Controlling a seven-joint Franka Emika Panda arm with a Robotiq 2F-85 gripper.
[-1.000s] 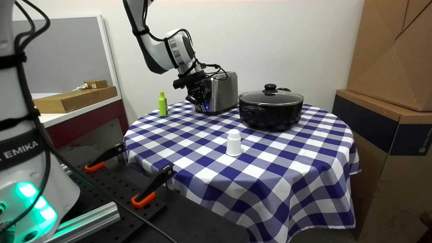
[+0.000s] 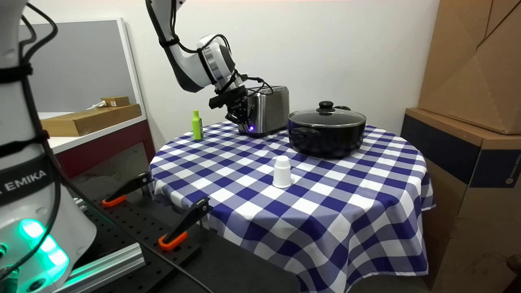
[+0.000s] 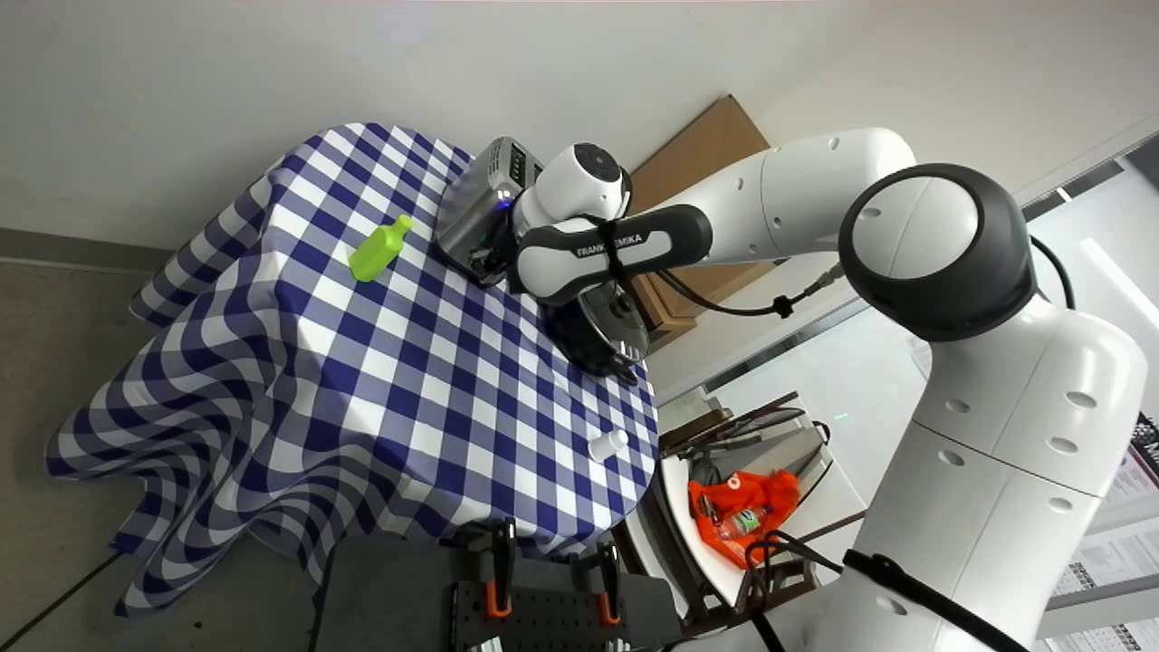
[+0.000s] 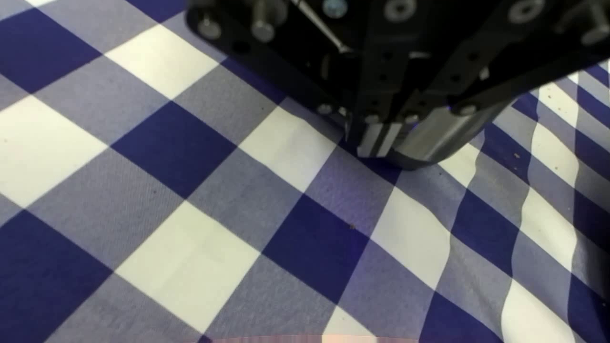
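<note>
A silver toaster (image 2: 273, 110) stands upright at the back of the checkered table, with a blue light glowing low on its near end. My gripper (image 2: 247, 126) is low against that end, fingers shut, and nothing shows between its fingers. In the wrist view the fingertips of the gripper are together just above the cloth, right beside the toaster's curved metal lower edge (image 4: 437, 137). Exterior view 2 shows the toaster (image 3: 462, 217) partly covered by my arm; the fingertips are hidden there.
A black lidded pot (image 2: 326, 134) stands to the right of the toaster, and a green bottle (image 2: 197, 126) to the left. Nearer the front is a white bottle (image 2: 281, 172). Clear cloth (image 2: 229, 171) covers the left and front of the table.
The toaster has shifted slightly to the right in exterior view 1. My gripper has moved a little the same way, staying against it. Pot and bottles are where they were.
</note>
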